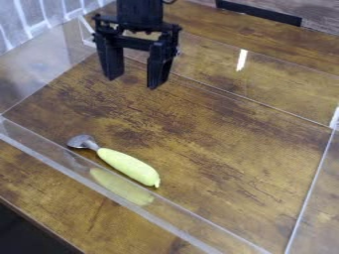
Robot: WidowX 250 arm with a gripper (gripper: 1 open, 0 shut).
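Note:
The black gripper [137, 67] hangs in the upper middle of the camera view, open, with its two fingers spread apart above the wooden surface and nothing between them. Lower left on the wood lies a spoon with a pale yellow elongated handle, angled toward the lower right. At its upper left end is a small metal spoon head.
Clear plastic walls [300, 104] border the wooden work area on several sides. The middle and right of the surface are bare. A dark bar [259, 14] runs along the back at top right.

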